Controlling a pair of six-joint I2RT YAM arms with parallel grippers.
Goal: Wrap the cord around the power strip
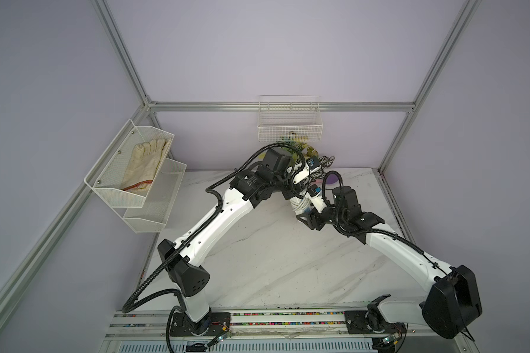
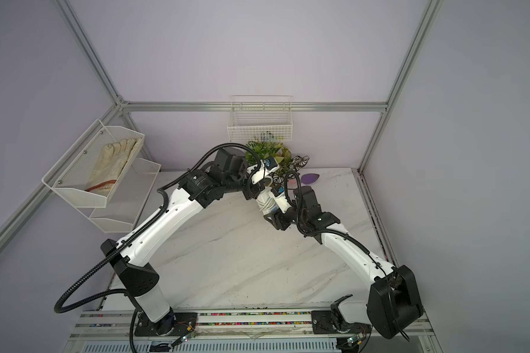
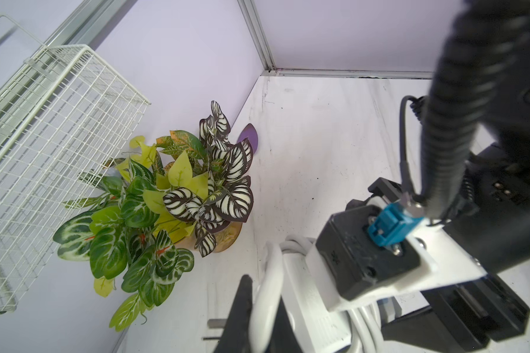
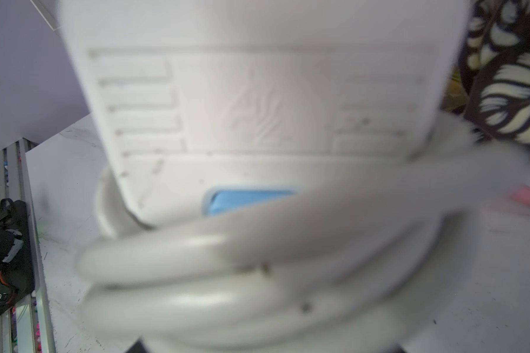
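Note:
The white power strip (image 4: 253, 100) fills the right wrist view, its label face and blue switch showing. Several turns of thick white cord (image 4: 218, 259) wrap around its lower end. My right gripper (image 1: 309, 220) is shut on the strip and holds it above the table; its fingertips barely show at the bottom of its own wrist view. In the left wrist view a length of cord runs between the black fingers of my left gripper, which is shut on it. That gripper is at the strip's far end, and from above its own arm hides its fingertips.
A potted plant (image 3: 176, 211) stands close behind the grippers, beneath a wire basket (image 1: 289, 120) on the back wall. A purple leaf shape (image 2: 309, 178) lies to its right. The marble table (image 1: 247, 264) is clear in front. Wall racks (image 1: 138, 176) hang at left.

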